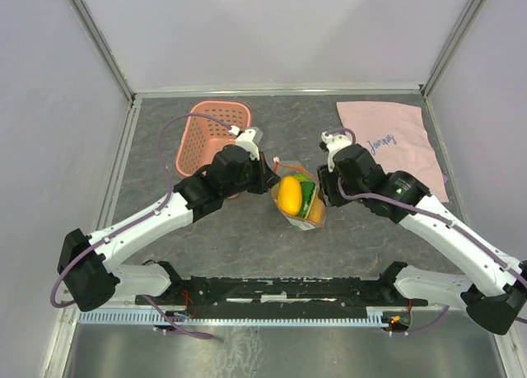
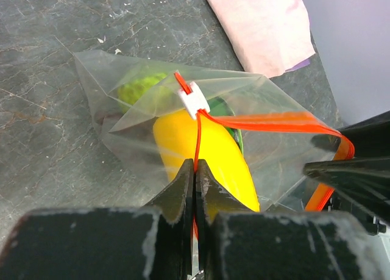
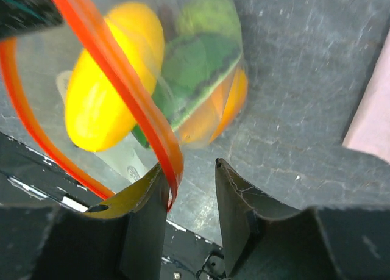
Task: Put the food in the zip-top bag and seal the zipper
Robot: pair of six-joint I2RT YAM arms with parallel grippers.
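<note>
The clear zip bag (image 1: 299, 217) with orange zipper stands mid-table holding a yellow oblong food (image 2: 201, 158), a green item (image 3: 195, 72) and an orange item (image 3: 228, 109). A white slider (image 2: 194, 100) sits on the zipper. My left gripper (image 1: 270, 179) is shut on the bag's zipper edge at the left of the opening, orange zipper between its fingertips. My right gripper (image 1: 328, 189) is open at the bag's right side; in the right wrist view the orange zipper (image 3: 146, 109) passes by its left finger.
An orange plastic basket (image 1: 198, 139) stands at the back left. A pink cloth (image 1: 395, 143) with writing lies at the back right. The grey table is clear in front and around the bag.
</note>
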